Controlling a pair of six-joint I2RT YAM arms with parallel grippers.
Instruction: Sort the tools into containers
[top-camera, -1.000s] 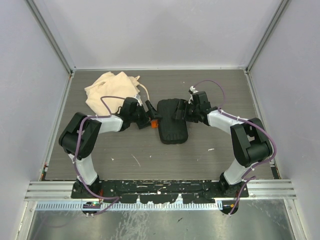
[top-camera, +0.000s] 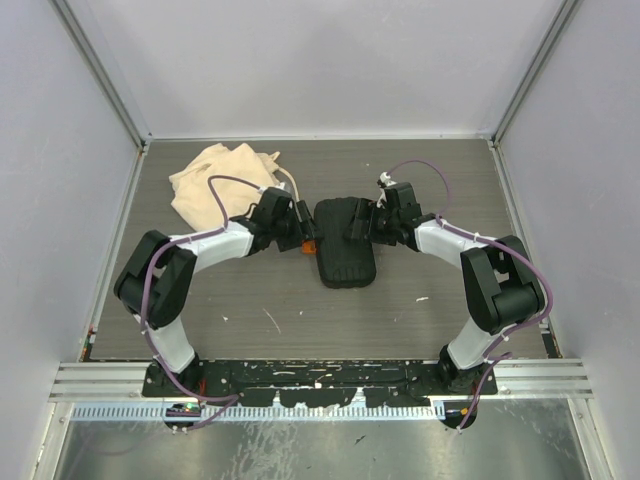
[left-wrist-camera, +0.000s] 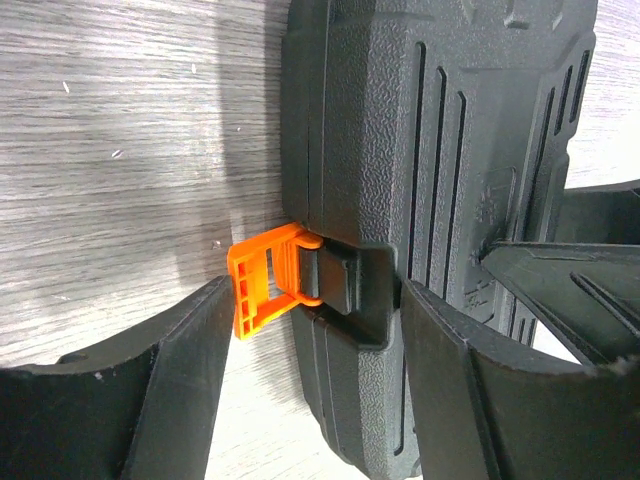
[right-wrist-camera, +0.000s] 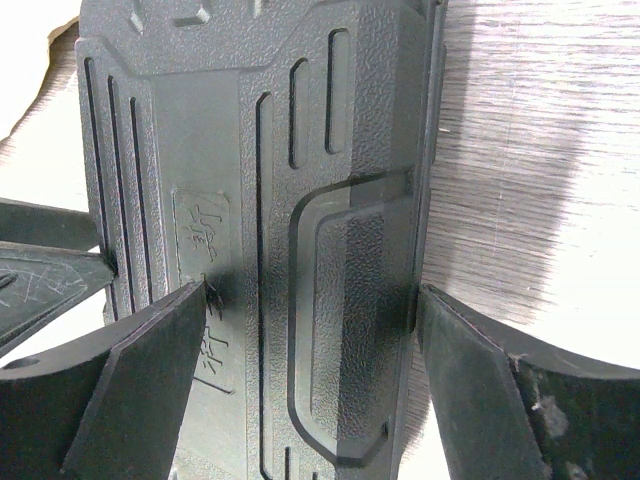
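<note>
A black hard tool case (top-camera: 345, 255) lies on the table between my grippers, with an orange latch (left-wrist-camera: 262, 280) on its left side, lifted away from the case body. My left gripper is at that side, its fingertips either side of the latch recess, part open. My right gripper straddles the case's right portion from above, one finger near the edge, the other over the lid; whether both press on it I cannot tell. No loose tools are visible.
A cream cloth bag (top-camera: 215, 185) with a strap lies at the back left, near my left arm. The wooden table (top-camera: 250, 315) is clear at the front and at the back right. Walls bound it at the back and sides.
My left wrist and fingers have turned slightly at the latch, and the left arm has shifted a little. The right arm and the case have stayed put.
</note>
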